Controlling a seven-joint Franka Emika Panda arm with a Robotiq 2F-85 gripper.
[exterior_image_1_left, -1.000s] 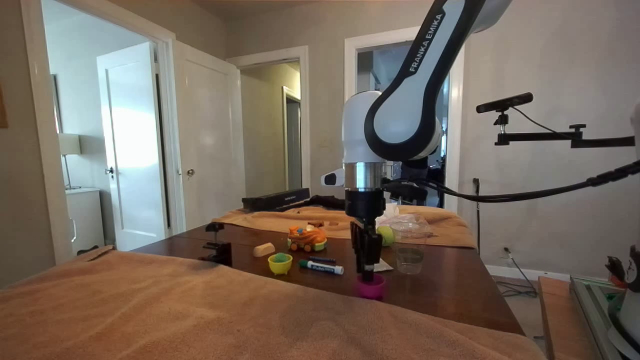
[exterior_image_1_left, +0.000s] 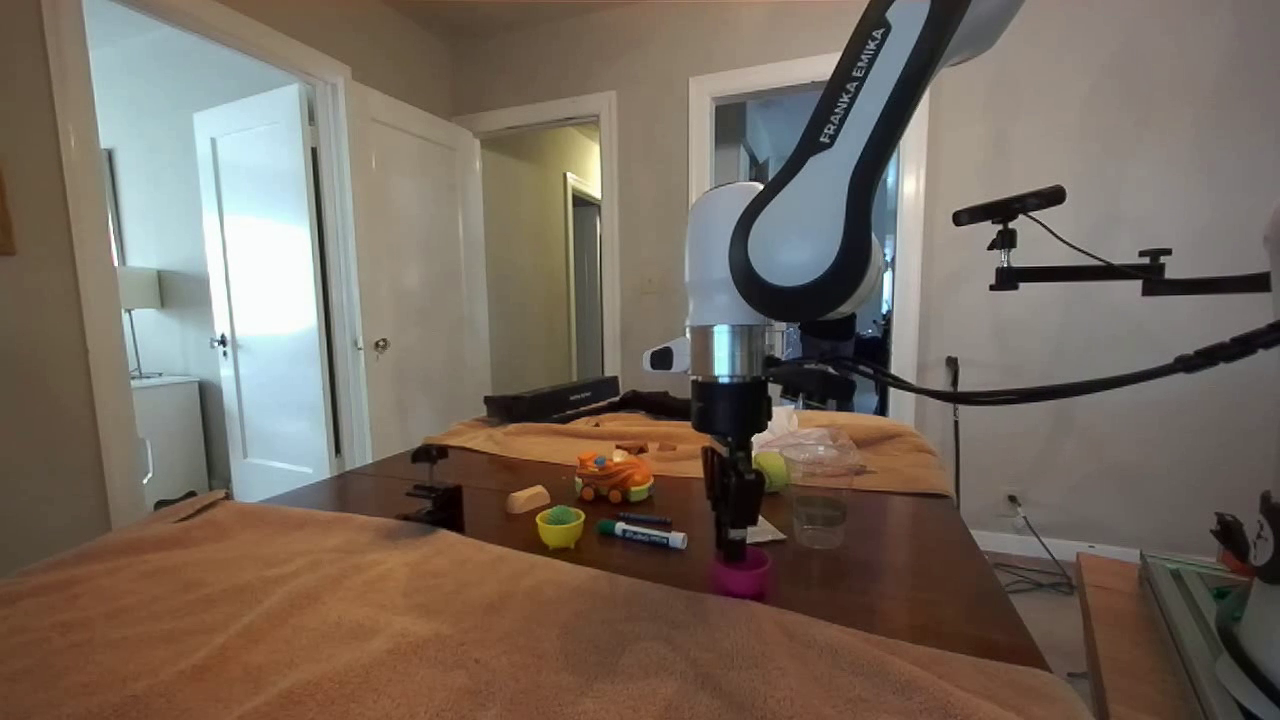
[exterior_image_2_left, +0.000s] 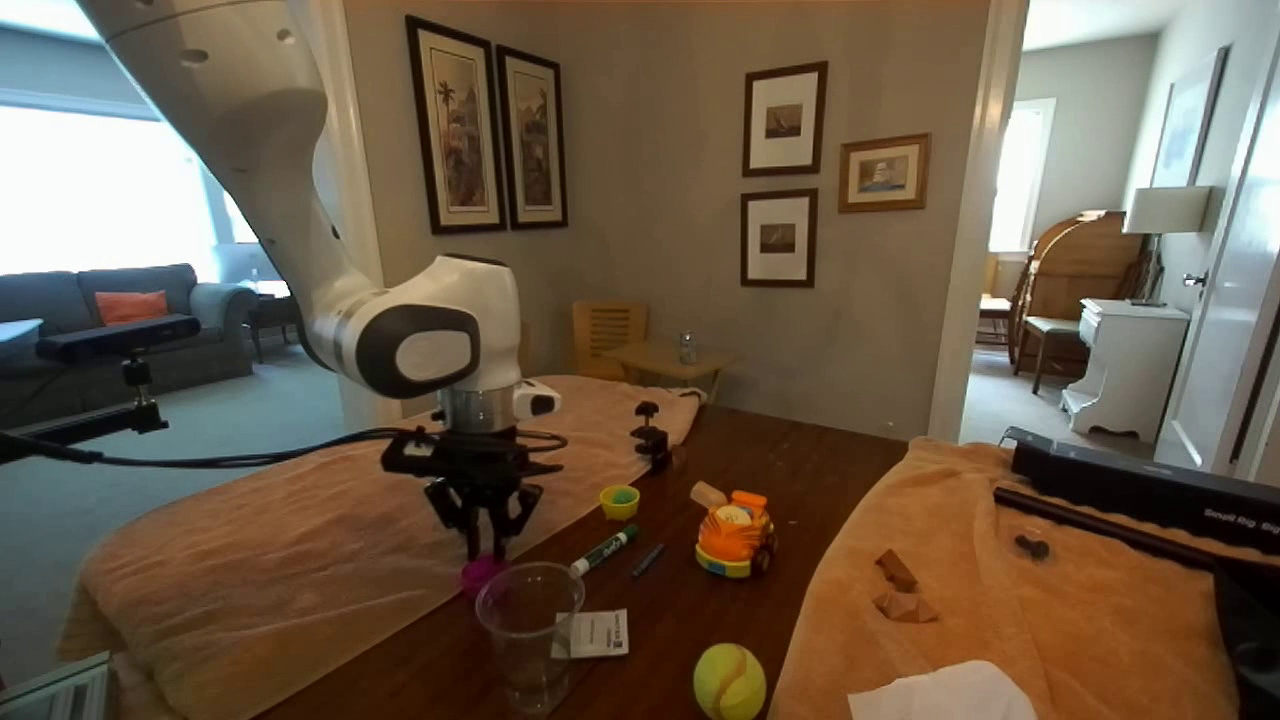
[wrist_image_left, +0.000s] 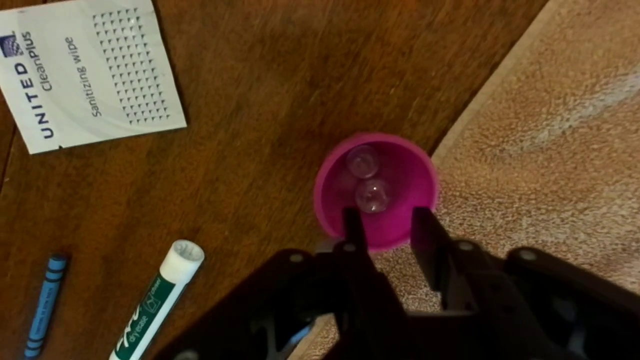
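A small magenta bowl (wrist_image_left: 414, 174) stands on the dark table at the edge of the tan towel. Inside it lie two clear round pieces, a far one (wrist_image_left: 362, 161) and a nearer one (wrist_image_left: 372, 196). My gripper points down over the near side of the bowl, its fingertips apart and no object visible between them. Exterior view 1 has the gripper (exterior_image_1_left: 733, 554) at the magenta bowl (exterior_image_1_left: 744, 578), tips at about rim height. From the other side, the bowl (exterior_image_2_left: 480, 576) is partly behind a clear cup; whether the fingers touch it cannot be told.
Close to the bowl stand the clear plastic cup (exterior_image_2_left: 528, 648) and a wipe packet (wrist_image_left: 90, 78). A green marker (wrist_image_left: 153, 306), blue crayon (wrist_image_left: 45, 306), yellow cup (exterior_image_1_left: 560, 530), orange toy (exterior_image_1_left: 612, 476) and tennis ball (exterior_image_2_left: 728, 682) are spread around the table.
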